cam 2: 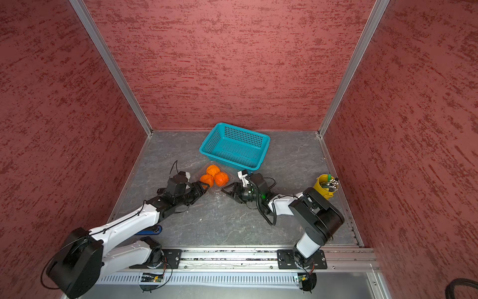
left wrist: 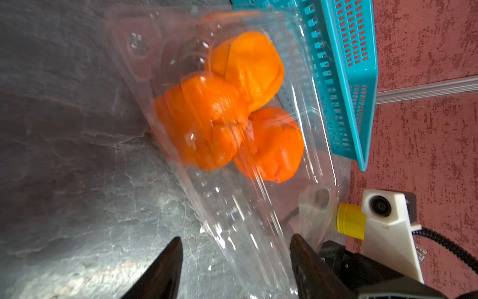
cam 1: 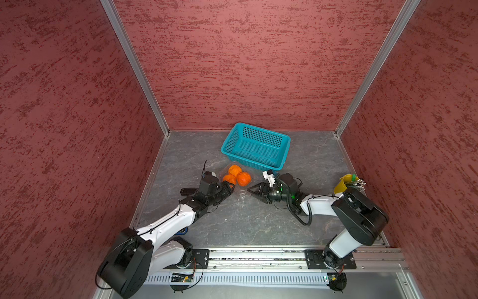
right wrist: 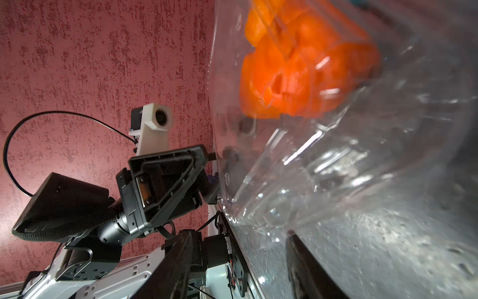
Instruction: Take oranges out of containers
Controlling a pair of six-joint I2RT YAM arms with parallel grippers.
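A clear plastic container (left wrist: 316, 194) holds three oranges (left wrist: 201, 119) and stands in front of the blue basket (cam 1: 255, 144). My left gripper (cam 1: 228, 189) is at the container's front left; in the left wrist view its fingertips sit low at the near end, with the clear plastic between or just beyond them, hard to tell which. My right gripper stands open at the container's right end, close to the plastic, with no orange between its fingers.
A yellow cup with pens (cam 1: 343, 184) stands at the far right. A blue object (cam 2: 149, 231) lies by the left arm's base. The front middle of the table is clear.
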